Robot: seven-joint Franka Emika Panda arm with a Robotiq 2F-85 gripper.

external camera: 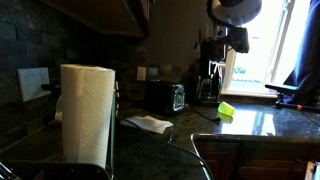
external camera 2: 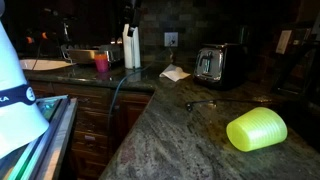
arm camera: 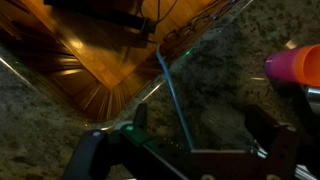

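My gripper is open in the wrist view, its two dark fingers apart above the counter with nothing held between them. A pink cup with an orange inside (arm camera: 296, 66) sits at the right edge of that view, beyond the right finger. In exterior view 2 the pink cup (external camera 2: 101, 62) stands far back on the left. A yellow-green cup (external camera 2: 257, 130) lies on its side on the near right counter; in exterior view 1 the same yellow-green cup (external camera: 226, 109) is below and right of the dark arm (external camera: 222, 45).
A paper towel roll (external camera: 87, 115) stands close on the left. The toaster (external camera 2: 218, 64) and a crumpled white cloth or paper (external camera 2: 174, 73) are by the wall. A cable (arm camera: 174, 92) crosses the counter edge beneath my gripper. A dark, thin utensil or cord lies on the middle counter (external camera 2: 150, 130).
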